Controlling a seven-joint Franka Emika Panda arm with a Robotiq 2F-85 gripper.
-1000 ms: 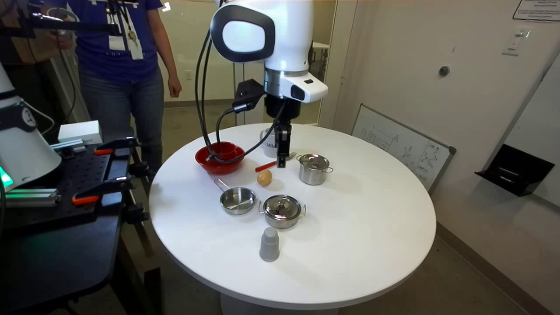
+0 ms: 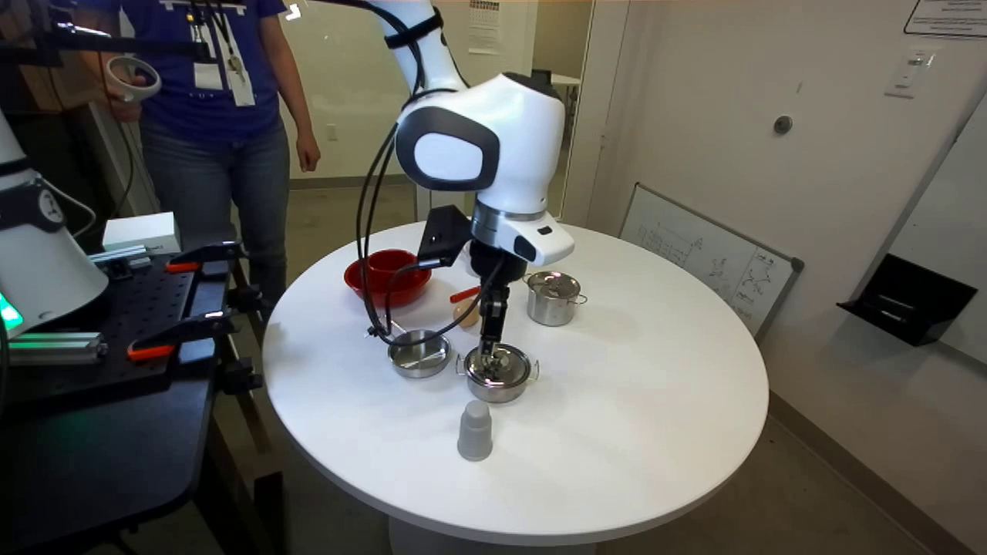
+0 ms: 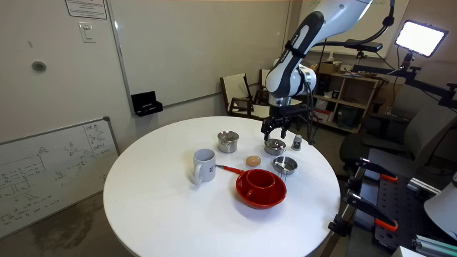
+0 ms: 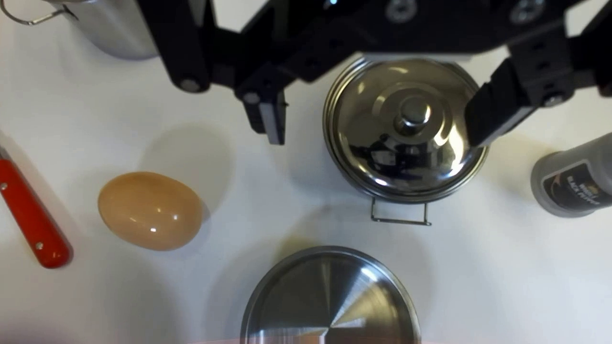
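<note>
My gripper is open, its two fingers spread wide over the low lidded pot [image 4: 404,134], with nothing held between them. In the wrist view the right finger [image 4: 497,109] overlaps the pot's right rim, while the left finger [image 4: 272,117] lies over bare table to the pot's left. The lid's round knob [image 4: 413,113] shows between the fingers, nearer the right one. Exterior view 1 has the fingertips low at the shiny lid [image 2: 504,365]; whether they touch it, I cannot tell. The lid sits flat on the pot.
Close around stand a small pan [image 4: 333,295], a brown egg [image 4: 150,211] and a black pepper bottle [image 4: 576,177]. A taller lidded pot [image 3: 227,141], a white mug [image 3: 204,165] and a red bowl holding a red cup [image 3: 260,192] stand farther off. The table's right side [image 2: 648,370] is clear.
My arm has come down and toward the front of the table, from above the fork and egg area to the low pot. The objects on the table have not visibly moved.
</note>
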